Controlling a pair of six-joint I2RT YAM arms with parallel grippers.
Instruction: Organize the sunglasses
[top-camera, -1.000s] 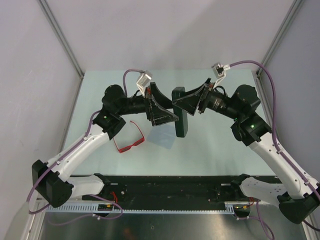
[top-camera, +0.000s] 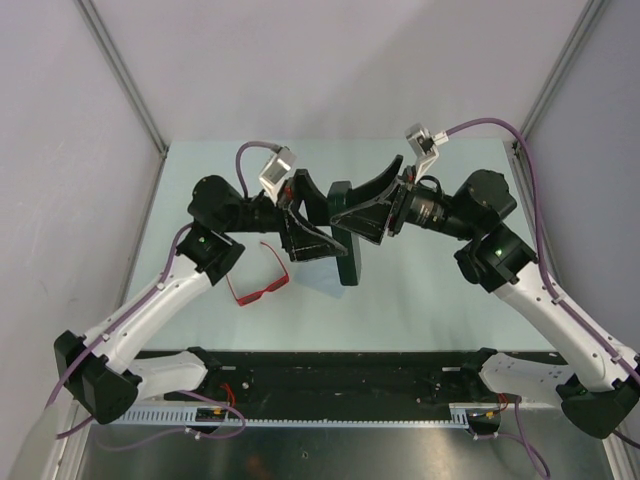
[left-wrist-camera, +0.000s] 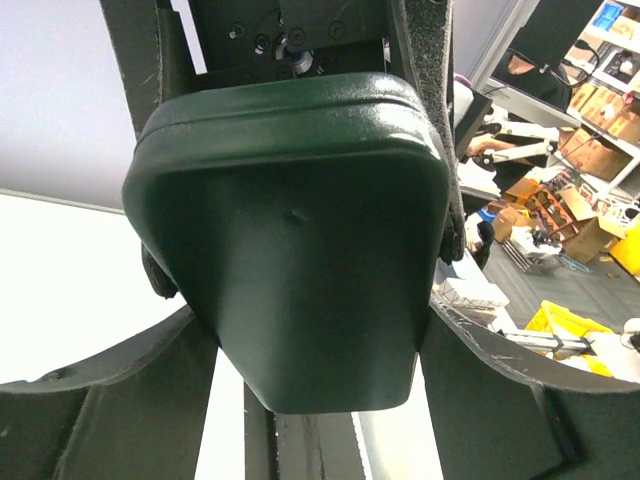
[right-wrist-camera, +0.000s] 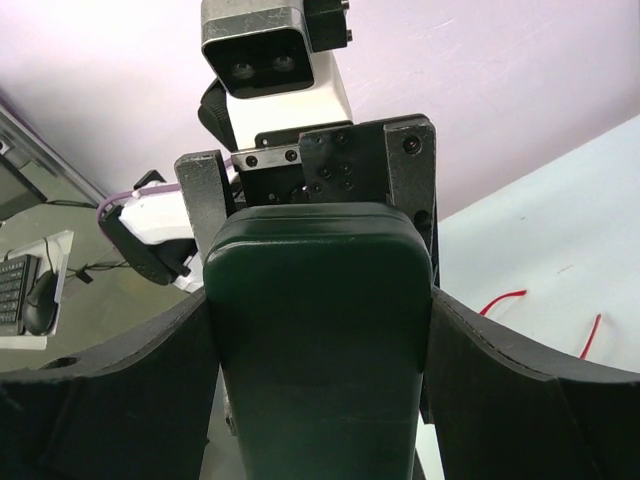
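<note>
A dark green glasses case (top-camera: 346, 255) is held upright over the middle of the table, my right gripper (top-camera: 365, 208) shut on it. From the other side my left gripper (top-camera: 316, 217) has its fingers part open around the case's end; whether they grip it is unclear. The case (left-wrist-camera: 285, 250) fills both wrist views, hiding much of the opposite gripper. Red sunglasses (top-camera: 261, 293) lie on the table at the left, below the left arm.
A pale bluish cloth (top-camera: 320, 282) lies on the white table (top-camera: 440, 300) beneath the case. The table's right part and front are otherwise clear.
Both grippers and the case have shifted slightly left and toward the table's front in the top view. The sunglasses have not moved.
</note>
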